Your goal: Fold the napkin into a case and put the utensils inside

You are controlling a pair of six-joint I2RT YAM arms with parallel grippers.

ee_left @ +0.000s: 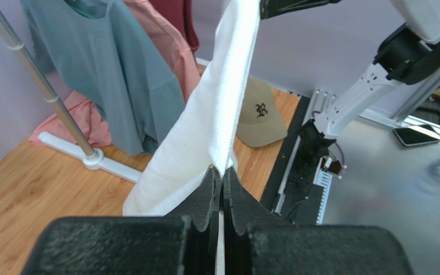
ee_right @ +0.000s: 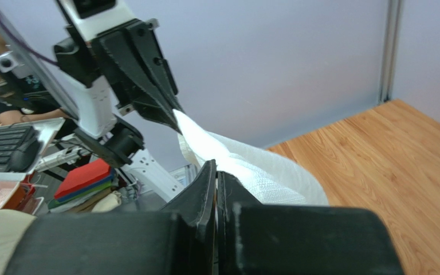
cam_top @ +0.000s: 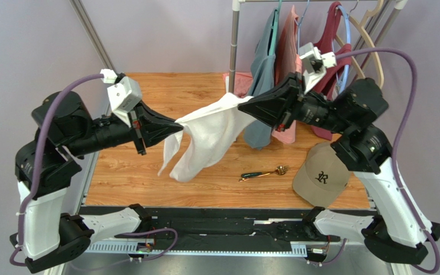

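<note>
The white napkin [cam_top: 208, 140] hangs stretched between both grippers above the table, its lower corners dangling. My left gripper [cam_top: 180, 126] is shut on its left upper corner; in the left wrist view the cloth [ee_left: 211, 126] runs up from the fingertips toward the other arm. My right gripper [cam_top: 242, 106] is shut on the right upper corner, seen also in the right wrist view [ee_right: 216, 171]. Gold cutlery with dark handles [cam_top: 262, 173] lies on the table to the right of the napkin.
A beige cap [cam_top: 314, 177] lies at the table's right. A clothes rack [cam_top: 232, 51] with hanging garments stands along the back right. The wooden table [cam_top: 119, 183] is clear on its left side.
</note>
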